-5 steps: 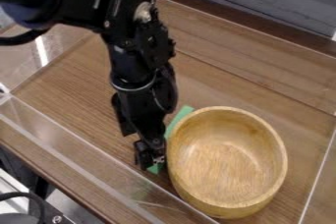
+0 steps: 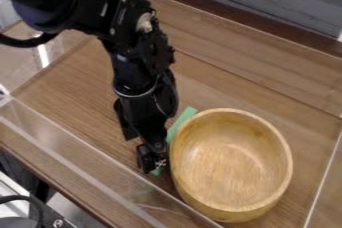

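My black gripper (image 2: pixel 152 152) reaches down to the tabletop just left of a wooden bowl (image 2: pixel 234 162), at the near side of the table. A green object (image 2: pixel 183 118) lies beside the bowl, partly hidden behind the gripper and the bowl's rim. The gripper is dark and its fingers are hard to make out; whether anything is between them cannot be seen clearly.
The wooden tabletop (image 2: pixel 241 77) is otherwise clear behind and right of the arm. A wall runs along the back, a transparent edge along the near left, and cables hang at the lower left.
The arm has shifted very slightly; the bowl and green object look unchanged.
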